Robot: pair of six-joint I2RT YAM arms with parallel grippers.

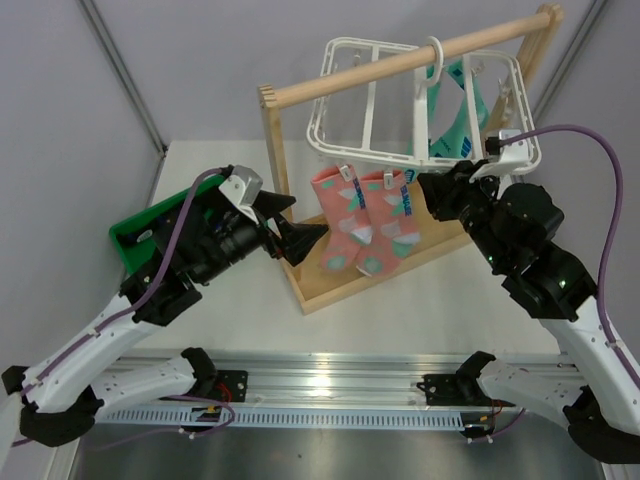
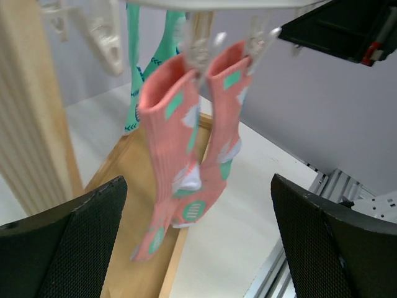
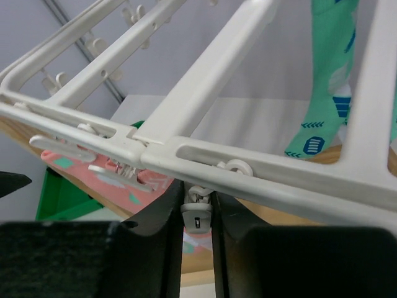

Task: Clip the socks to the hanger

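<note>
From the front edge of the white hanger two pink socks hang by clips, side by side. Teal socks hang farther back; the hanger bars cross in front of them. My right gripper is shut on a small white clip under the hanger's front bar, with no sock in its grasp. Left of the pink socks, my left gripper stands open and empty. In the left wrist view both pink socks show beyond its spread fingers, touching neither.
A wooden stand carries the hanger on its top rail. Behind the left arm lies a green bin, partly hidden. White table shows free in front of the stand's base.
</note>
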